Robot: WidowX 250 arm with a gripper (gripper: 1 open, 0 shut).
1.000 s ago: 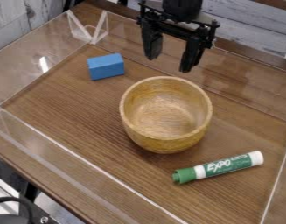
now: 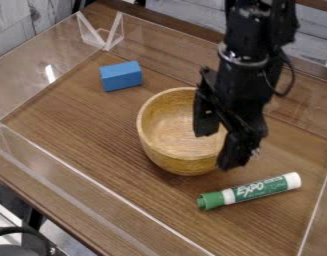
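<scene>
My black gripper [image 2: 222, 138] hangs low over the right half of the tan bowl [image 2: 166, 138], in front of the bowl's back and right side, its fingers pointing down and apart. Nothing shows held between them. A green and white Expo marker [image 2: 249, 191] lies on the wooden table at the lower right, just below and in front of the gripper. A blue block [image 2: 120, 76] rests at the upper left, behind the bowl.
The wooden table [image 2: 72, 150] has free room on the left and at the bottom. A clear raised edge runs along the back, and the arm hides much of the back right.
The gripper and arm have come down and forward from the back of the table to over the bowl, growing larger in view. Bowl, block and marker look unmoved.
</scene>
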